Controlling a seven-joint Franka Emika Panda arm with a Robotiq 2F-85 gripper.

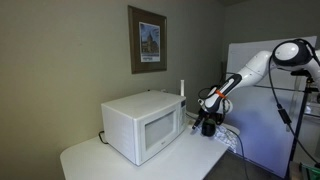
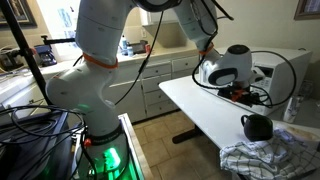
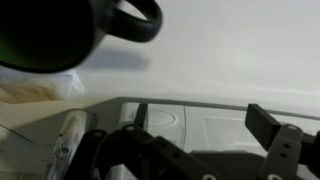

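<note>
A dark mug (image 2: 257,127) stands upright beside a patterned cloth (image 2: 262,156) near the table's right side. Close by it, my gripper (image 2: 248,97) hangs over the table, apart from the mug on the side toward the white microwave. In the wrist view the mug (image 3: 55,30) fills the upper left with its handle showing. There my gripper is open, its fingers wide apart and nothing between them. A white microwave (image 1: 150,125) sits on the table, door shut.
The white table (image 2: 200,112) is bare along its middle. A cable loops round the arm. Beside the cloth, a wooden board (image 2: 303,132) lies at the table's edge. Drawers and a counter stand in the background.
</note>
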